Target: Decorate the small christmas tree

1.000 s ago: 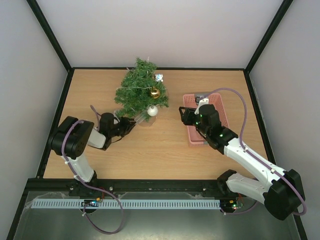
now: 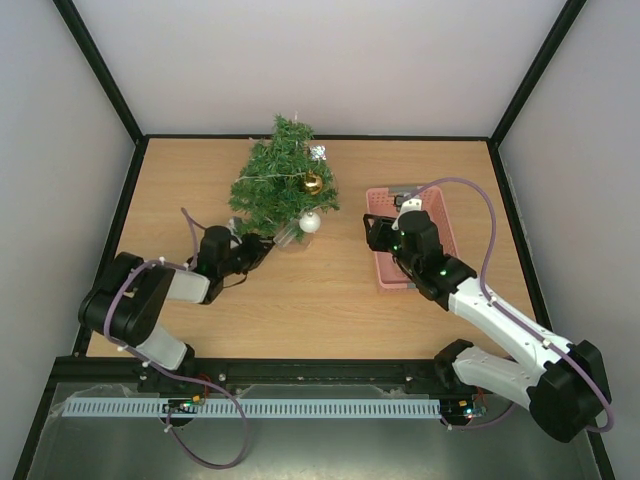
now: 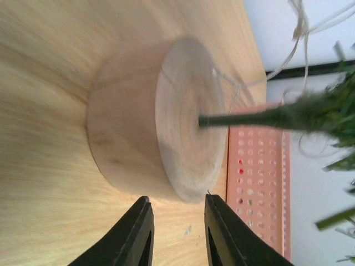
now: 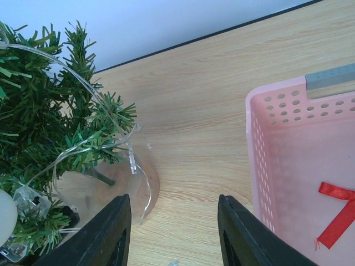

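Observation:
The green tree (image 2: 280, 175) carries a gold ball (image 2: 312, 184), a white ball (image 2: 309, 222), a silver ornament (image 2: 318, 152) and clear wiring, on a round wooden base (image 3: 127, 122). My left gripper (image 2: 268, 243) is low at the tree's front left; in its wrist view the fingertips are close together below the base, and whether anything is between them is unclear. My right gripper hangs right of the tree, by the basket, fingers apart with nothing visible between them.
The pink basket (image 4: 260, 177) at the right holds a red ribbon (image 4: 338, 224) and has a grey handle (image 4: 330, 76). The front middle of the wooden table (image 2: 310, 320) is clear.
The left arm's elbow has shifted slightly left and toward the front, with its gripper moving slightly. The tree sways slightly. The right arm is nearly still.

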